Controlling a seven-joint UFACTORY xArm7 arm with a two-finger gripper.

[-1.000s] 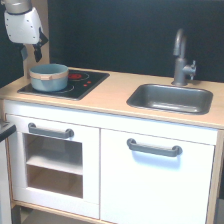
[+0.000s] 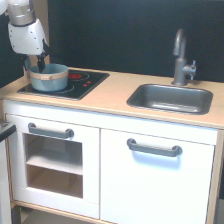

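Observation:
A grey-blue pot (image 2: 49,82) stands on the black stovetop (image 2: 85,82) at the left end of the toy kitchen counter. From above left, my white gripper (image 2: 40,63) reaches down, its dark fingers at the pot's rear left rim. Whether they are inside the pot or just behind the rim is hard to see. The gap between the fingers is too small to make out, and nothing shows held. The inside of the pot is mostly hidden.
The sink (image 2: 172,98) and its dark tap (image 2: 181,58) take up the counter's right side. Bare wooden countertop (image 2: 113,94) lies between stove and sink. Below are an open-looking cabinet door (image 2: 88,150) and a white closed door (image 2: 150,185).
My gripper has moved down and slightly right, from above the pot to its rim. The pot looks to be in the same place.

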